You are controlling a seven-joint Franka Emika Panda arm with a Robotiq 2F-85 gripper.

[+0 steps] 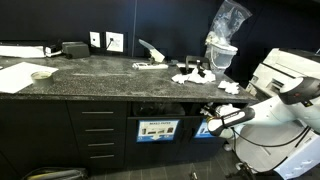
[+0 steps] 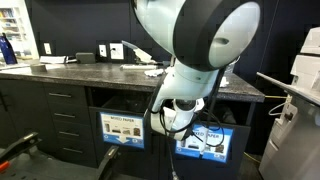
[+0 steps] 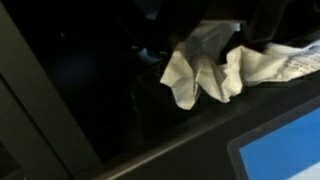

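Observation:
A crumpled white paper point(image 3: 208, 78) shows in the wrist view, lying at the edge of a dark open bin under the counter. My gripper point(image 1: 209, 109) reaches into the opening above the right-hand label. In the wrist view its dark fingers blend into the shadow at the top, close over the paper; whether they touch it or how far apart they stand is not clear. The arm point(image 2: 190, 50) hides the gripper in the second exterior view.
Blue-and-white labels point(image 1: 157, 130) mark the bin fronts, with dark drawers point(image 1: 99, 134) to their left. Above runs the counter point(image 1: 110, 85), bearing crumpled white papers point(image 1: 193, 77) and a clear plastic bag point(image 1: 228, 22). A cable point(image 1: 265, 144) loops below the arm.

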